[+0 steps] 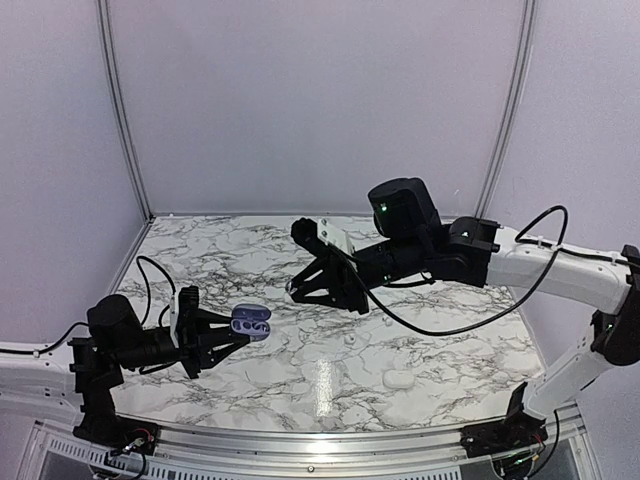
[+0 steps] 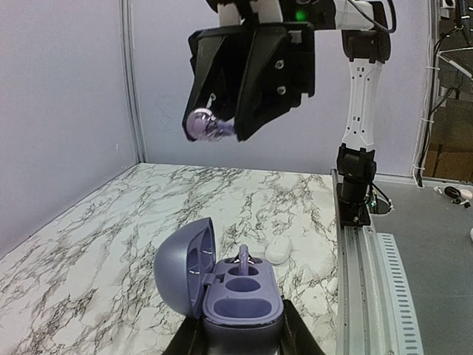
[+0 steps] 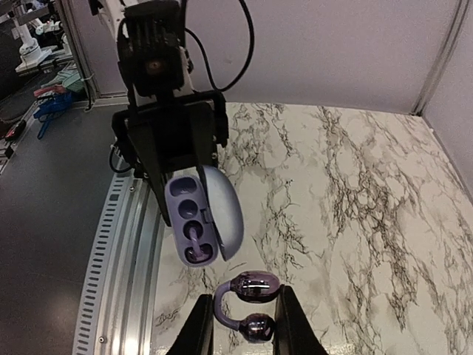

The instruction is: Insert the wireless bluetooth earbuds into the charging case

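Note:
The lavender charging case (image 2: pixel 242 302) is held by my left gripper (image 1: pixel 237 335), shut on its base; its lid (image 2: pixel 179 268) is open. In the right wrist view, a curved purple band (image 3: pixel 195 238) lies across two of the case's wells, like a seated earbud, while the other two wells look empty. My right gripper (image 1: pixel 298 289) is shut on a purple clip-shaped earbud (image 3: pixel 256 286), which has two shiny rounded ends joined by a thin bow. It hangs above the table, to the right of the case in the top view and apart from it.
A small white rounded object (image 1: pixel 398 379) lies on the marble-patterned table (image 1: pixel 450 350) at front right. The table is otherwise mostly clear. A metal rail (image 1: pixel 310 440) runs along the front edge, and pale walls enclose the back and sides.

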